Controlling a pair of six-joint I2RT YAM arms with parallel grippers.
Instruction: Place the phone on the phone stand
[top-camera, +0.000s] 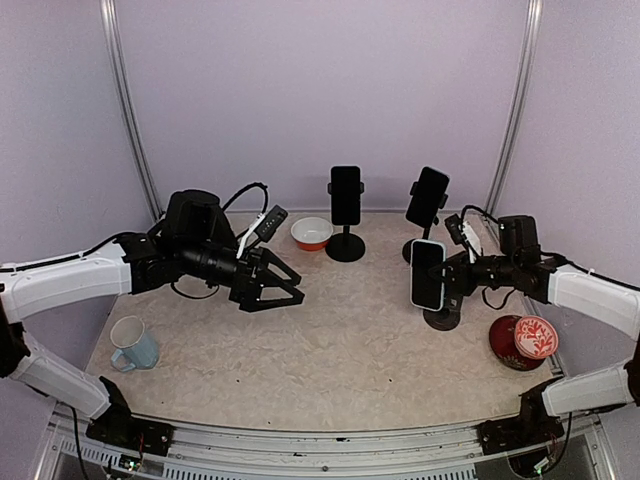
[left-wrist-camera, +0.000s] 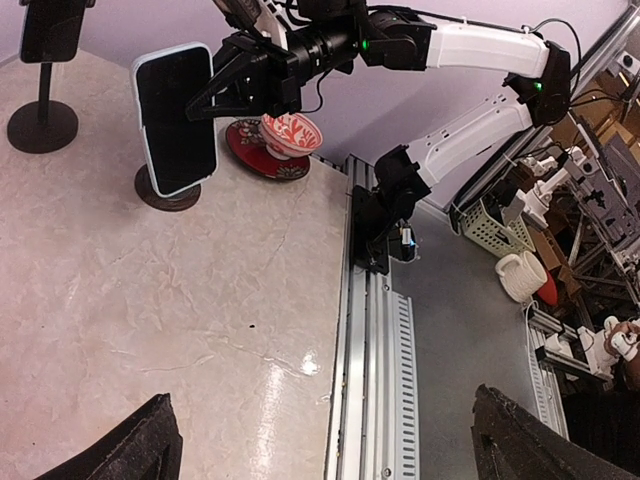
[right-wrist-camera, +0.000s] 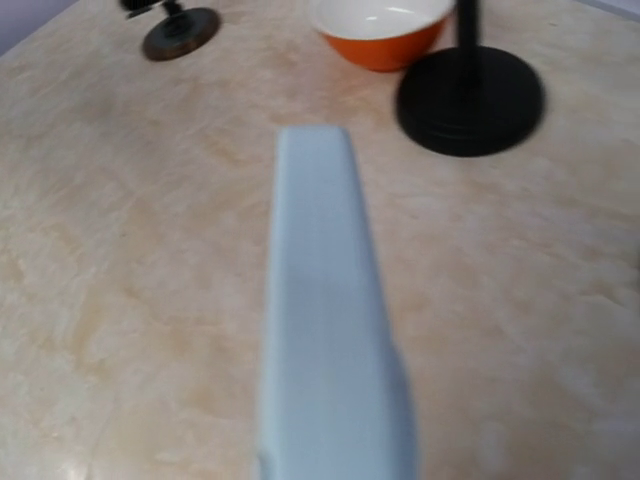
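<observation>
A phone (top-camera: 427, 275) with a pale edge and dark face is upright in my right gripper (top-camera: 449, 270), which is shut on it, in front of a dark stand (top-camera: 441, 318); the left wrist view shows the phone (left-wrist-camera: 177, 125) over that stand's round base (left-wrist-camera: 168, 200). Whether it touches the stand, I cannot tell. In the right wrist view the phone's pale edge (right-wrist-camera: 323, 280) fills the middle. My left gripper (top-camera: 275, 285) stands open and empty over the left middle of the table.
Two stands with phones (top-camera: 346, 195) (top-camera: 428, 197) stand at the back, beside an orange bowl (top-camera: 311, 233). A blue mug (top-camera: 138, 345) is front left, a patterned bowl on a red plate (top-camera: 507, 345) at right. The middle front is clear.
</observation>
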